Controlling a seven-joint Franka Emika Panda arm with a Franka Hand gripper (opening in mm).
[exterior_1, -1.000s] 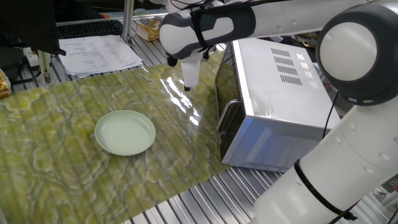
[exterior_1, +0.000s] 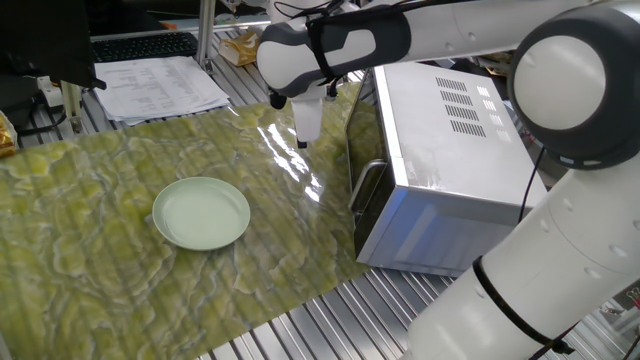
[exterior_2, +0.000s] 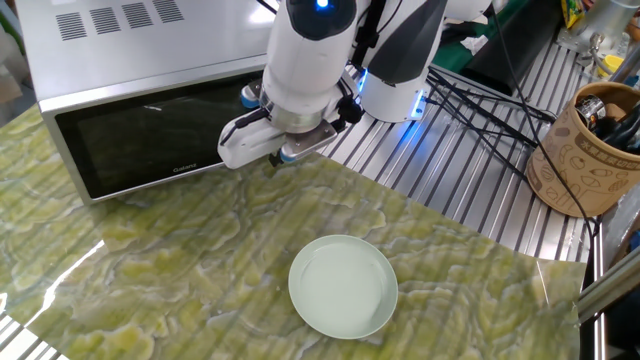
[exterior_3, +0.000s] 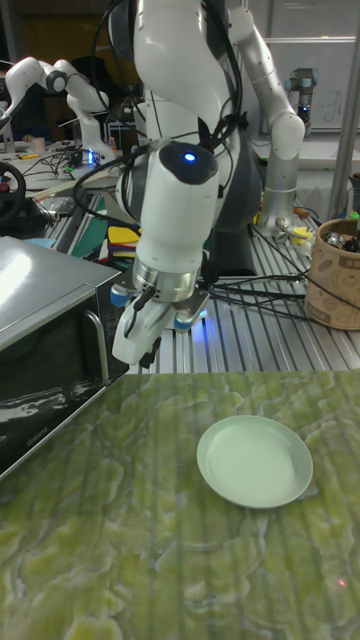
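A pale green, empty plate (exterior_1: 202, 214) lies flat on the green marbled mat; it also shows in the second view as a plate (exterior_2: 343, 287) and in the third as a plate (exterior_3: 255, 461). My gripper (exterior_1: 302, 145) hangs above the mat in front of the microwave (exterior_1: 450, 130), well apart from the plate. In the second view the gripper (exterior_2: 277, 159) is small, its fingers mostly hidden by the hand, so whether it is open or shut does not show. Nothing is visibly held. The microwave's dark-windowed door (exterior_2: 165, 140) is closed, with a silver handle (exterior_3: 97, 343) along one side.
Papers (exterior_1: 160, 90) and a keyboard (exterior_1: 145, 47) lie beyond the mat. A brown patterned bucket (exterior_2: 580, 160) of tools stands on the ribbed metal table (exterior_2: 450, 190). Cables run across the metal near the arm's base. The mat (exterior_1: 80, 270) around the plate is clear.
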